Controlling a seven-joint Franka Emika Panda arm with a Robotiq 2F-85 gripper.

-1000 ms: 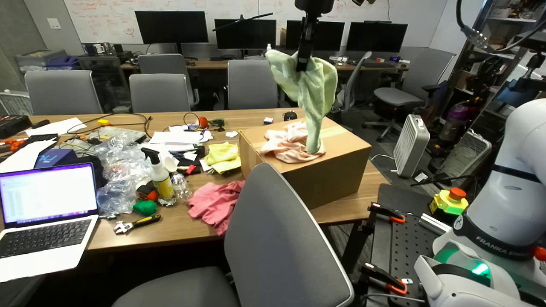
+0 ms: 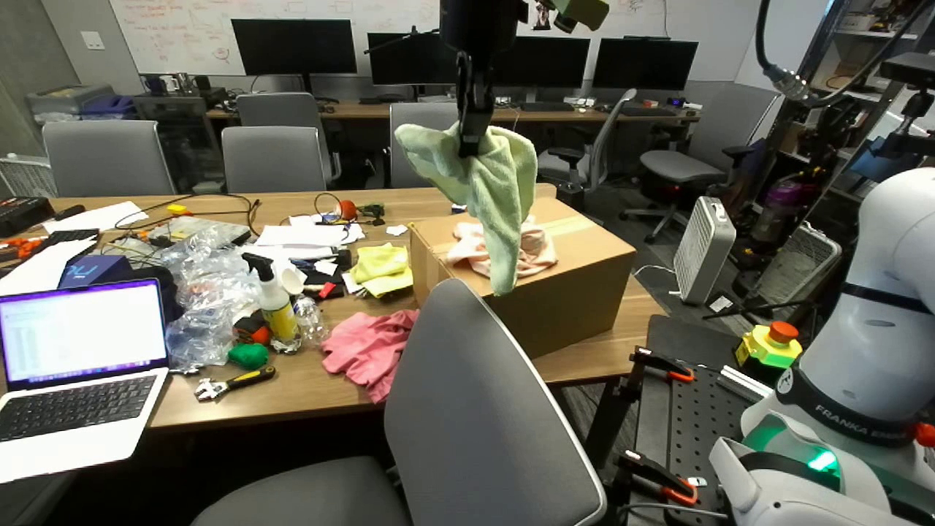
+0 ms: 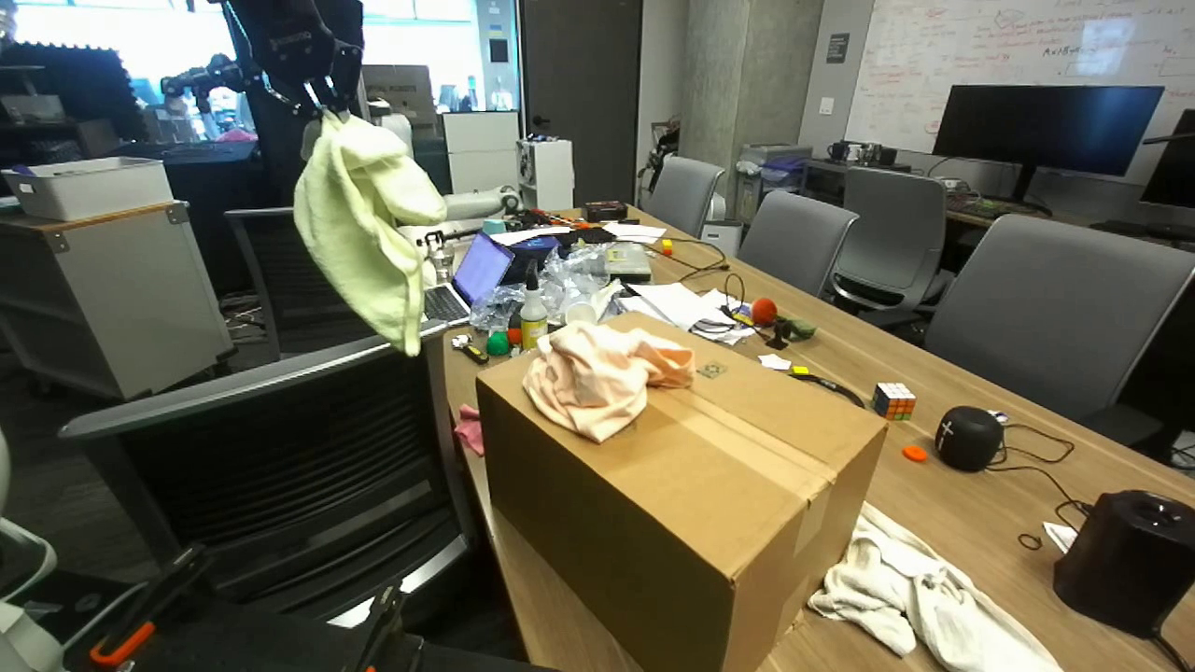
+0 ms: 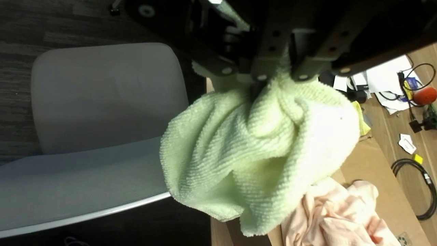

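A pale green cloth (image 2: 497, 188) hangs in the air from my gripper (image 2: 470, 149), which is shut on its upper part. The cloth's lower corner dangles free. In exterior view 2 the same cloth (image 3: 364, 213) hangs left of the cardboard box (image 3: 672, 459), over the chair side, clear of the box top. Seen from the wrist, the bunched cloth (image 4: 262, 151) fills the middle and covers my fingertips. On the box top lies a crumpled peach cloth (image 3: 599, 375). A pink cloth (image 2: 372, 351) rests on the table left of the box.
A grey chair (image 2: 491, 412) stands at the near table edge, its back rising in front of the box. Behind the pink cloth are a yellow cloth (image 2: 383, 267) and a spray bottle (image 2: 276, 307). A white cloth (image 3: 930, 599) lies beside the box.
In exterior view 1, my gripper and the green cloth have moved left and somewhat lower in the picture, from above the peach cloth toward the chair. The cloth is still held; the table things look unchanged.
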